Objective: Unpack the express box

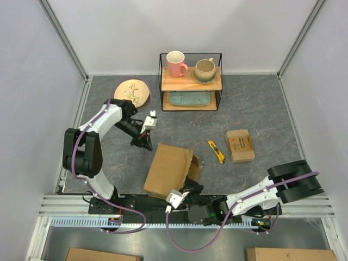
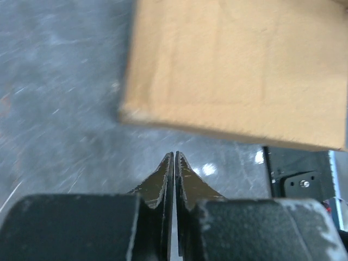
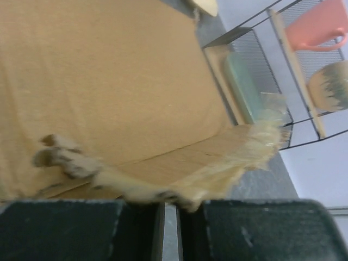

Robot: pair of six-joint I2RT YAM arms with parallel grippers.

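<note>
The cardboard express box point(image 1: 166, 169) stands near the table's front edge, tilted, a torn flap edge point(image 3: 212, 176) close in front of the right wrist camera. My left gripper point(image 1: 147, 144) is above the table just up-left of the box; in the left wrist view its fingertips point(image 2: 181, 166) are shut together with nothing between them, short of the box's face point(image 2: 234, 70). My right gripper point(image 1: 188, 187) is at the box's near right side by the flap; its fingertips are mostly hidden behind cardboard, so whether it is open or shut is unclear.
A yellow box cutter point(image 1: 216, 151) and small cardboard box point(image 1: 240, 145) lie to the right. A rack point(image 1: 191, 106) with pink mug point(image 1: 175, 63), beige mug point(image 1: 204, 70) and teal tray point(image 1: 189, 98) stands at the back. A plate point(image 1: 129, 93) is back left.
</note>
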